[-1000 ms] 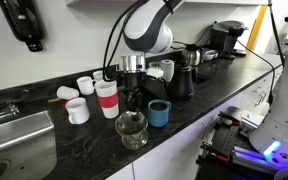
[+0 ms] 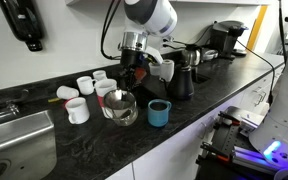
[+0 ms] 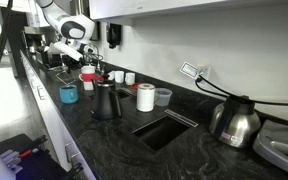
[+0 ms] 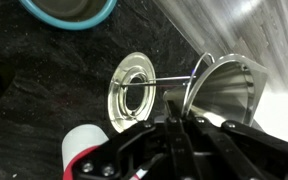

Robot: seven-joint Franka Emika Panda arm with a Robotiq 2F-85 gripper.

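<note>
A shiny metal dripper, a cone on a thin rod stand with a ring base, appears in exterior view 1 above the counter's front part. It is tilted there, with its round opening toward the camera. In the wrist view its cone fills the right side and its ring base is at centre left. My gripper is shut on the dripper's near rim; the exact contact is partly hidden by the fingers. In exterior view 1 the gripper is just above the dripper.
A teal mug stands close right of the dripper. A red-and-white cup is close beside it. White mugs line the back left, near the sink. A dark kettle stands farther along the counter.
The gripper has risen and the dripper has come up with it, shifting slightly left and tilting. Earlier it stood upright at the counter's front edge.
</note>
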